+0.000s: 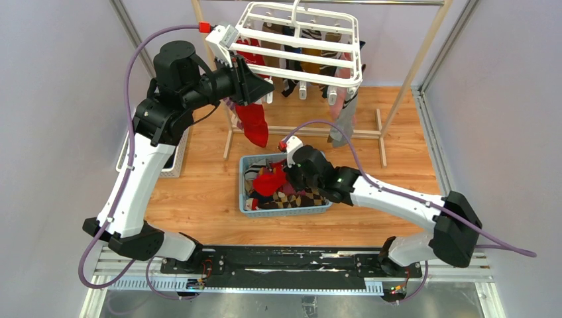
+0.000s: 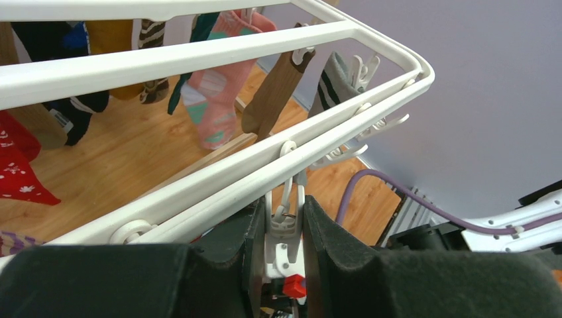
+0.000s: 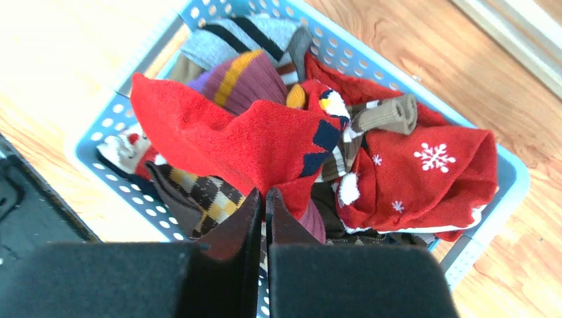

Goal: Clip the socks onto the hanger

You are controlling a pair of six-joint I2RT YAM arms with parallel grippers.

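The white hanger (image 1: 298, 59) fills the upper top view, with socks hanging from its clips, among them a red sock (image 1: 252, 122) and a grey sock (image 1: 344, 122). My left gripper is shut on a white clip under the hanger's front bar, seen up close in the left wrist view. My right gripper is over the blue basket (image 1: 285, 211) of loose socks, shut on a red sock (image 3: 219, 132) with navy patches, which lies loosely spread over the other socks.
A wooden rack (image 1: 416, 56) carries the hanger. A white basket (image 1: 171, 171) sits at the left behind my left arm. Bare wooden floor lies either side of the blue basket.
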